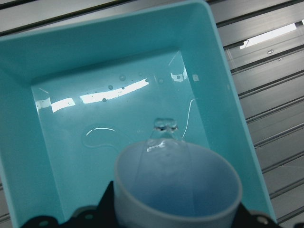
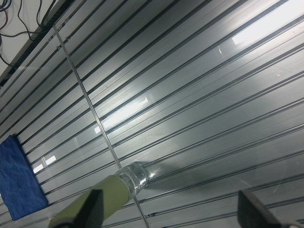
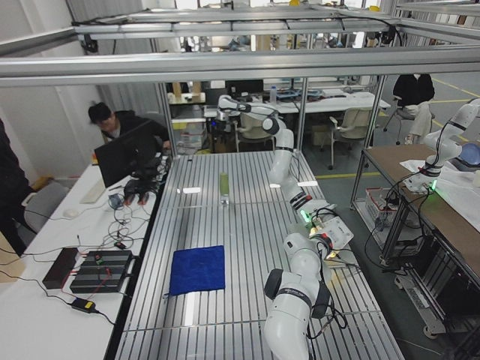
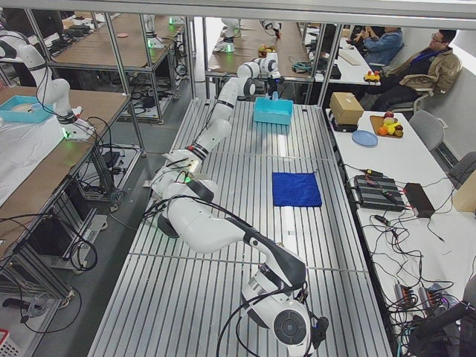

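My left gripper (image 4: pixel 272 91) is shut on a pale blue cup (image 1: pixel 178 209) above a turquoise basin (image 4: pixel 273 113), whose floor shows clear liquid and droplets. A clear shape, hard to identify, shows at the cup's far side in the left wrist view. My right gripper (image 3: pixel 222 124) hangs at the other end, open and empty, its fingers at the bottom of the right wrist view. Below it a green and clear cylinder (image 3: pixel 223 186) (image 2: pixel 99 199) is on the slatted table. A blue cloth (image 3: pixel 196 270) (image 4: pixel 296 190) lies flat on the slats.
The slatted table (image 4: pixel 312 245) is mostly clear around the cloth. Side desks hold cables, black boxes (image 3: pixel 101 274), a monitor (image 3: pixel 126 154), a cardboard box (image 4: pixel 346 108) and a fruit tray (image 4: pixel 387 126). Metal posts frame the table.
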